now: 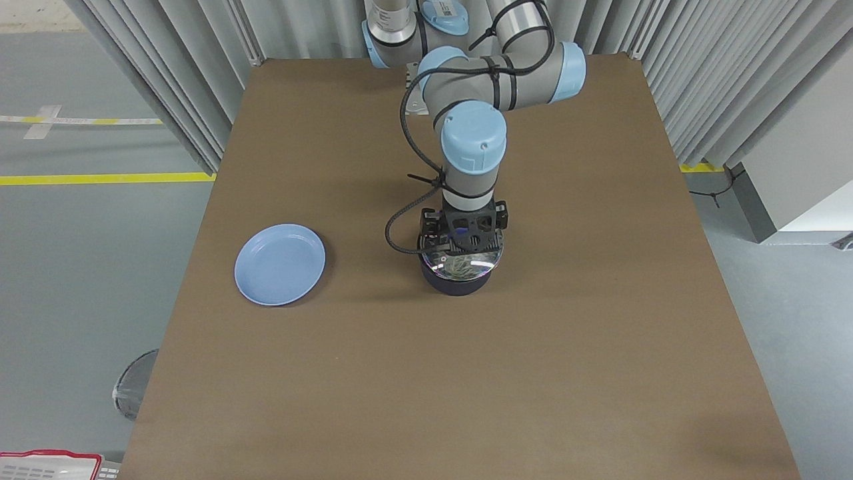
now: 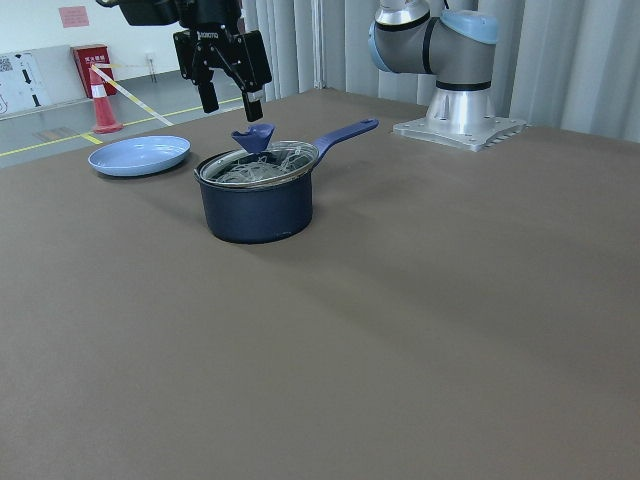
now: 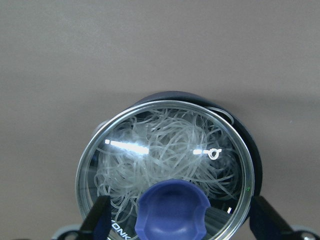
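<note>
A dark blue pot [image 2: 256, 215] with a long blue handle [image 2: 345, 136] stands on the brown table [image 1: 560, 360], topped by a glass lid [image 3: 160, 150] with a blue knob [image 3: 171, 212]; clear noodle-like strands show through the glass. My gripper [image 2: 231, 97] hangs open just above the knob, nothing between its fingers. In the wrist view the fingertips flank the knob. From the front my wrist hides much of the lid.
A light blue plate [image 1: 279, 263] lies left of the pot in the front view. My arm's base [image 2: 458, 125] sits at the table's back. Most of the tabletop is bare.
</note>
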